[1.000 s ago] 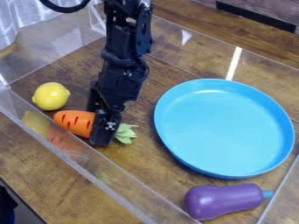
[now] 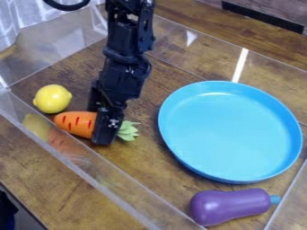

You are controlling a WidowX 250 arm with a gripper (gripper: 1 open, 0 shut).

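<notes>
The black gripper [image 2: 106, 117] of the arm is lowered over an orange toy carrot [image 2: 74, 123] with green leaves [image 2: 127, 131], lying inside a clear-walled enclosure on the wooden table. Its dark fingers are open and sit around the leafy end of the carrot; whether they touch it is hard to tell. A yellow lemon [image 2: 53, 98] lies just behind the carrot at the left.
A large blue plate [image 2: 228, 130] fills the right side of the enclosure. A purple eggplant [image 2: 231, 206] lies at the front right. Bare wood [image 2: 180, 63] shows behind the plate.
The gripper and arm have shifted very slightly. The carrot, lemon, plate and eggplant look essentially where they were.
</notes>
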